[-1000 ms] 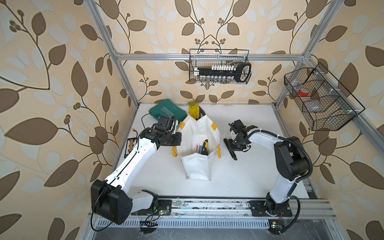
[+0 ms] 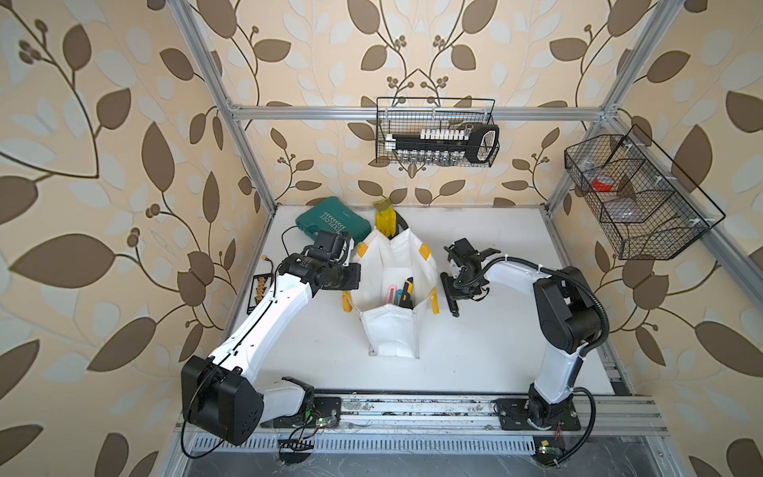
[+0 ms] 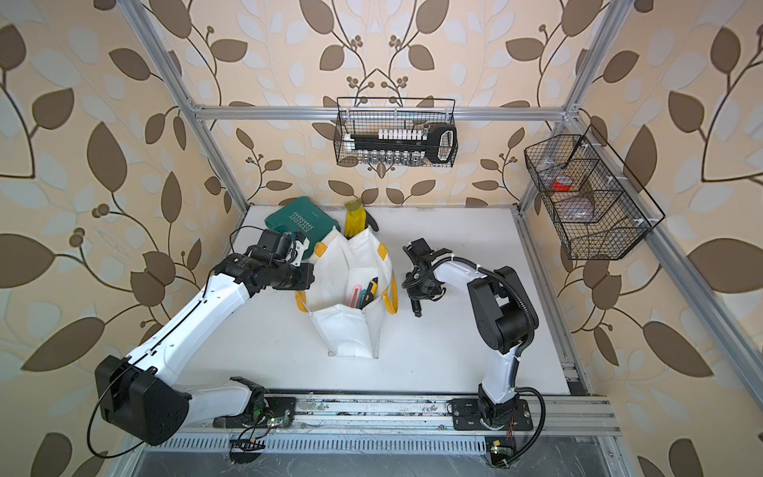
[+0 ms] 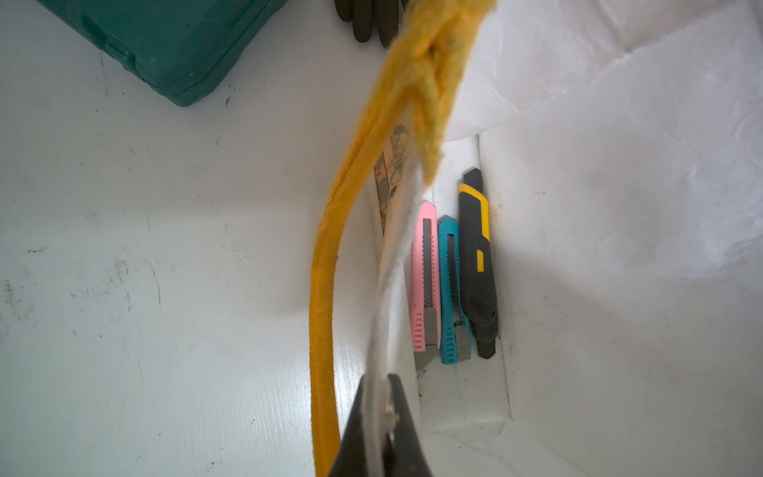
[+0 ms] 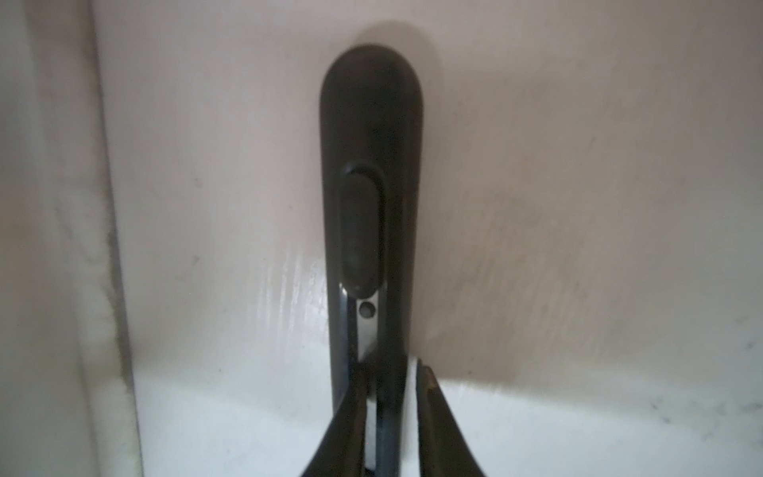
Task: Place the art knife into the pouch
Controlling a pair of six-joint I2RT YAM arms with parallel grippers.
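Note:
A black art knife (image 5: 369, 119) lies on the table right of the white pouch (image 2: 393, 334), beneath my right gripper, whose fingertips are close together over the knife's lower body, part open; whether they grip it is unclear. My left gripper is shut on the pouch's left rim at its fingertips, beside a yellow strap (image 4: 326, 278). Inside the pouch lie a pink cutter (image 4: 425, 278), a teal cutter (image 4: 449, 290) and a black-and-yellow cutter (image 4: 477, 238).
A green case (image 2: 326, 214) and yellow gloves (image 2: 385, 214) lie behind the pouch. Wire baskets (image 2: 437, 143) hang on the back and right rails. The table's right and front areas are mostly clear.
My right gripper has moved slightly left with the black knife beneath it, which has shifted left toward the pouch and turned a little. The left arm is still.

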